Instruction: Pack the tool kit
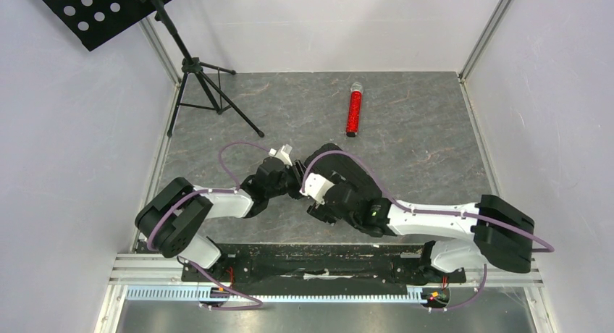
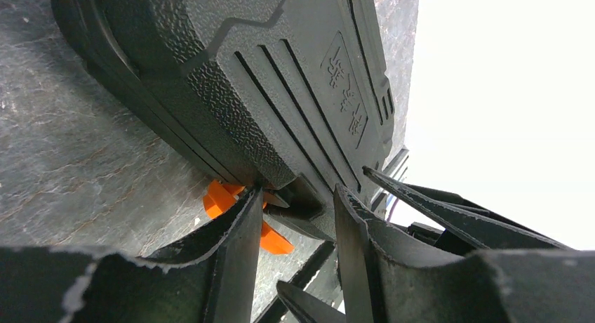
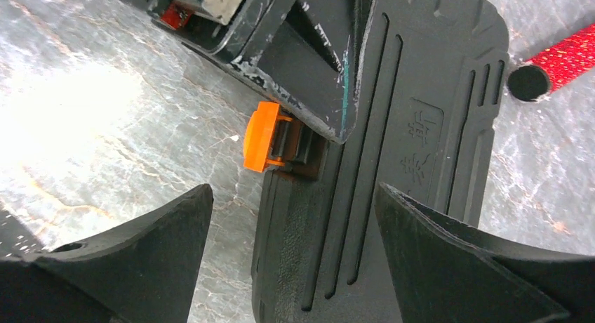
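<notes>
A black tool case (image 1: 337, 159) lies closed mid-floor, ridged lid facing the wrist cameras (image 3: 435, 168). An orange latch stands out from its side; in the left wrist view the latch (image 2: 277, 242) is partly behind the fingers. My left gripper is at that latch, fingers part open; whether anything is between its fingertips is unclear. My right gripper stands open over the case near the latch edge, with the case beneath its fingers. In the top view both grippers crowd the case's left and near side.
A red cylinder with a silver end (image 1: 355, 112) lies behind the case. A black music stand (image 1: 192, 65) stands at the back left. White walls bound the floor; the right rear floor is clear.
</notes>
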